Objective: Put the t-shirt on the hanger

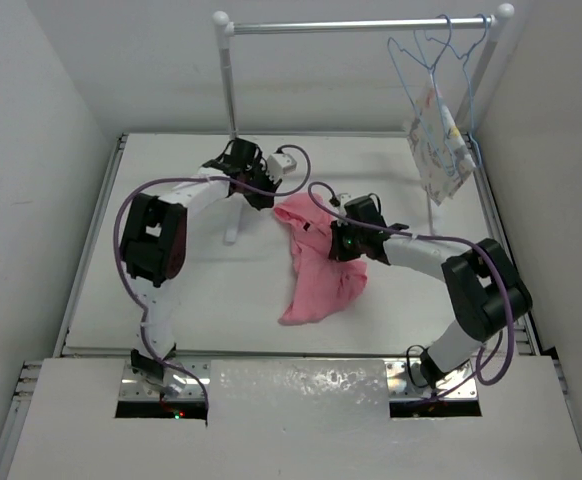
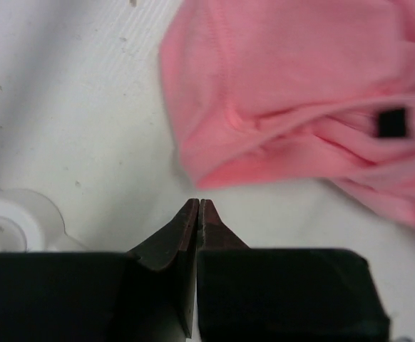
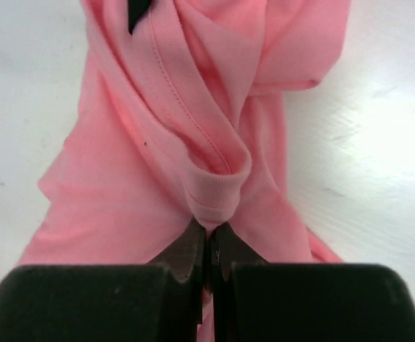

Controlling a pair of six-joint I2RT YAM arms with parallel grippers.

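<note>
The pink t-shirt lies rumpled on the white table between my two arms, a small black patch at its neck. My left gripper is shut with nothing between its fingers; the shirt's corner lies just beyond the tips, apart from them. In the right wrist view, my right gripper has its fingers together on a pinched fold of the shirt. Blue hangers hang from the rack's right end; whether one is free of cloth I cannot tell.
The white rail spans the back on two posts. A patterned cloth hangs at its right. A white rack foot lies near my left gripper. The table's left side and front left are bare.
</note>
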